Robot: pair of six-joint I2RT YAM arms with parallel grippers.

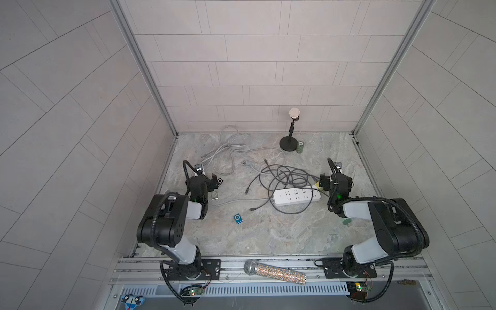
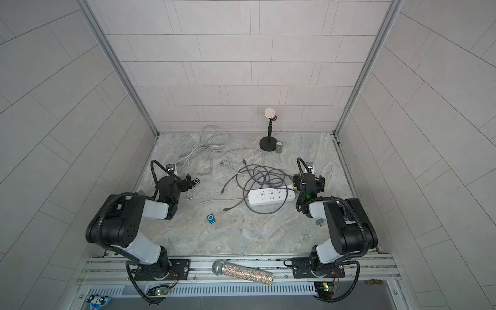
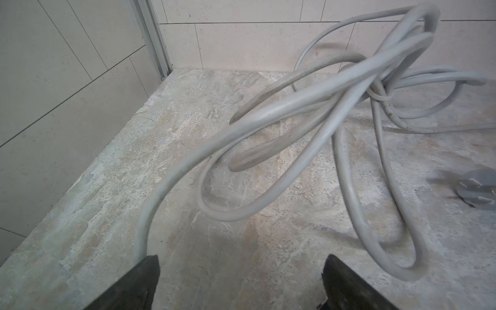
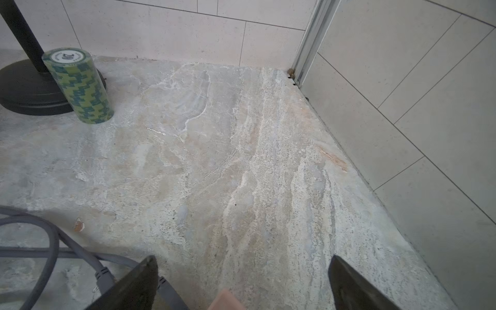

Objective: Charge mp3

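Observation:
A small blue MP3 player [image 1: 237, 218] [image 2: 211, 218] lies on the marble table, front centre. A white power strip [image 1: 293, 195] [image 2: 268, 196] lies right of centre, beneath and beside tangled dark grey cables [image 1: 284, 175] [image 4: 49, 242]. My left gripper is open at the table's left, facing a pale grey cable bundle [image 3: 310, 129], with a plug [image 3: 475, 188] at the right of that wrist view. My right gripper is open at the right, beside the strip, with cable connectors and a small pinkish object low in its wrist view.
A black stand [image 1: 288, 143] and a green patterned cylinder [image 4: 77, 87] stand at the back. A glittery microphone [image 1: 273, 272] lies on the front rail. Tiled walls border three sides. The front middle and back right of the table are largely clear.

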